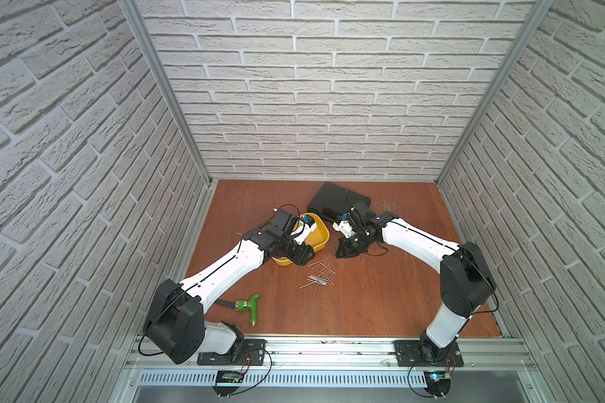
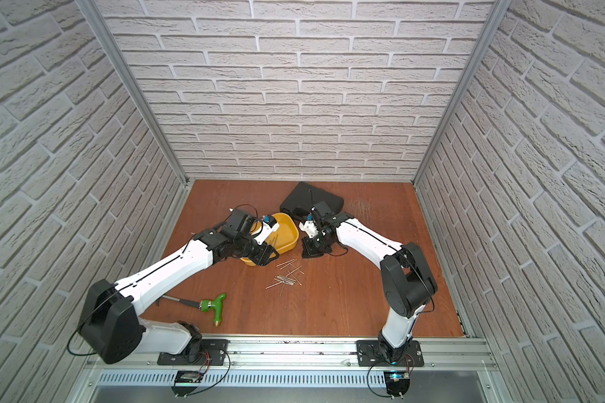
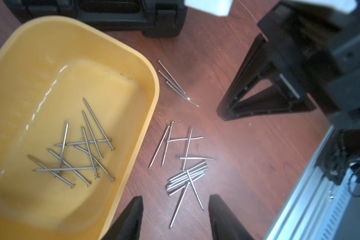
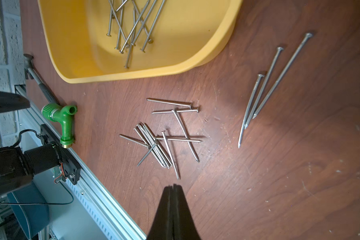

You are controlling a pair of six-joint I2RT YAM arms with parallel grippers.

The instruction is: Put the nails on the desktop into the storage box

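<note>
Several silver nails lie inside the yellow storage box (image 3: 148, 116). On the desktop beside it, a loose heap of nails (image 4: 156, 148) lies crossed, some side by side in a bundle. Three longer-looking nails (image 4: 268, 88) rest apart from the heap, near the box's far corner. My left gripper is open above the desk by the box's edge, with only the desk and nails seen beyond its fingers. My right gripper is shut, its fingertips together and nothing showing between them; it hangs over the desk to the right of the box.
Behind the box lies a black case (image 1: 336, 199). A green tap-like fitting (image 1: 250, 307) and a hammer (image 4: 38, 78) lie at the front left. My two forearms are close together near the box. Bare desk (image 1: 396, 288) spreads across the front right.
</note>
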